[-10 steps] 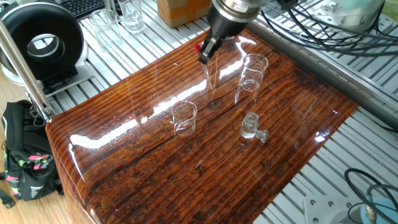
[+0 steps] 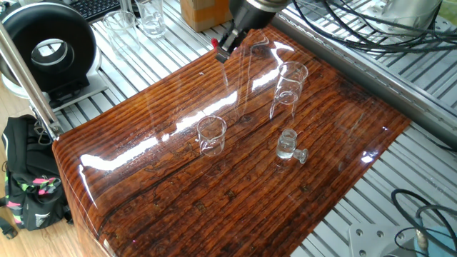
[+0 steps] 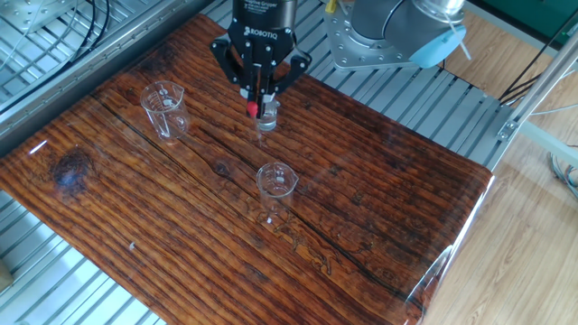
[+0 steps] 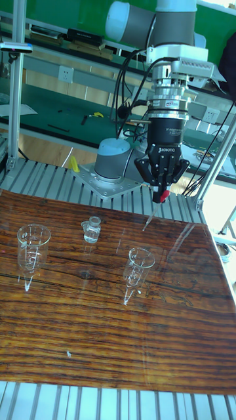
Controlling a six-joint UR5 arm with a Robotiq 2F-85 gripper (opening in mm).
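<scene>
My gripper [image 4: 161, 188] is shut on a glass dropper with a red bulb [image 4: 164, 196]; its thin tube [image 4: 151, 216] slants down above the wooden board. In exterior view 1 the gripper [image 2: 223, 54] hangs over the board's far edge, clear of all the glassware. A small bottle [image 2: 285, 146] holding clear liquid stands open, its glass stopper [image 2: 302, 155] lying beside it. One small beaker [image 2: 211, 137] stands mid-board; a larger beaker [image 2: 290, 84] is farther back. Exterior view 2 shows the bottle [image 3: 268, 117] partly behind the dropper bulb [image 3: 252, 109].
Glossy wooden board [image 2: 164, 193] has wide bare areas around the glassware. Beyond it are more glass vessels [image 2: 121, 30], a cardboard box [image 2: 205, 13] and a black ring-shaped object [image 2: 50, 53]. A metal rail [image 2: 357, 68] runs along one side.
In exterior view 1 the gripper, with the dropper, is farther left and slightly higher than about a second ago. The beakers, bottle and stopper have stayed in place.
</scene>
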